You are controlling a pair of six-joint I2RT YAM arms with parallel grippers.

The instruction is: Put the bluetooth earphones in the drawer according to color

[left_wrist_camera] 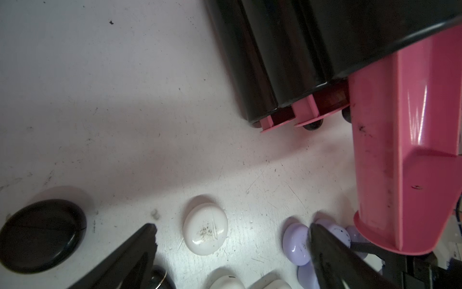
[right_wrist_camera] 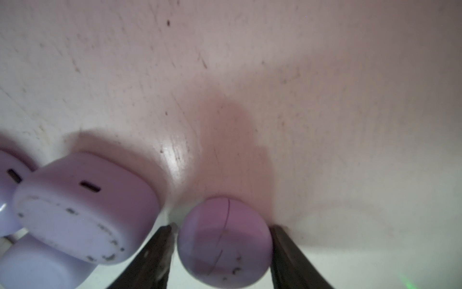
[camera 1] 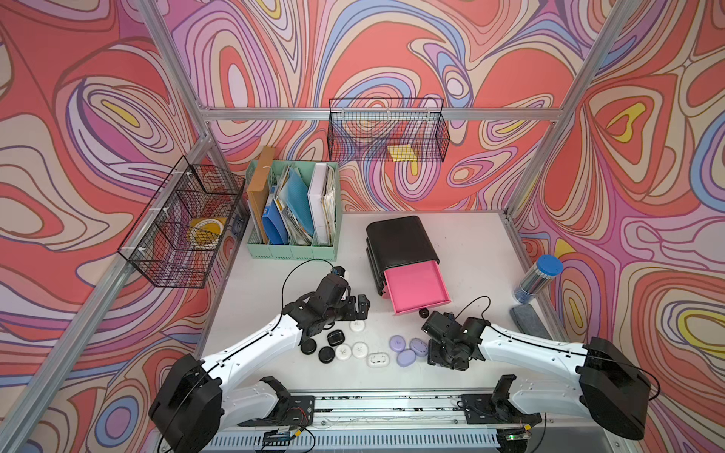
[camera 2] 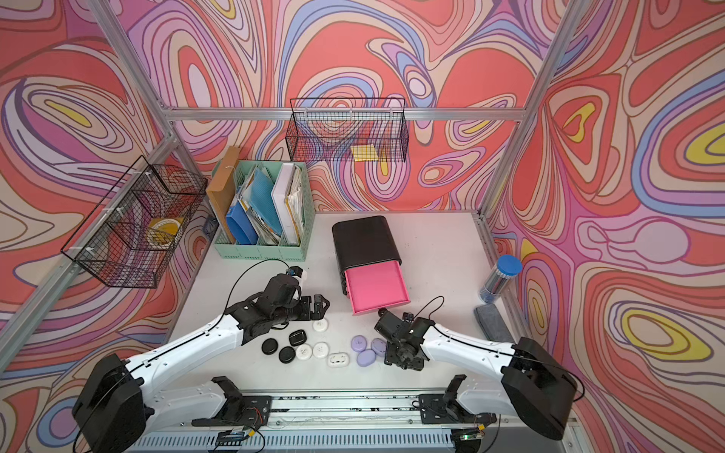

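Observation:
My right gripper (camera 1: pixel 447 355) is low over the table, its fingertips on either side of a round purple earphone case (right_wrist_camera: pixel 224 240); whether they grip it is unclear. More purple cases (right_wrist_camera: pixel 86 207) lie just left of it. My left gripper hangs open over the table, above white cases (left_wrist_camera: pixel 205 228) and black cases (left_wrist_camera: pixel 43 233). The black drawer box (camera 1: pixel 400 241) stands behind, with a pink drawer (camera 1: pixel 415 287) pulled out and empty.
A green crate of files (camera 1: pixel 290 249) stands at the back left. A bottle (camera 1: pixel 537 279) and a grey pouch (camera 1: pixel 528 321) are at the right edge. The table right of the box is clear.

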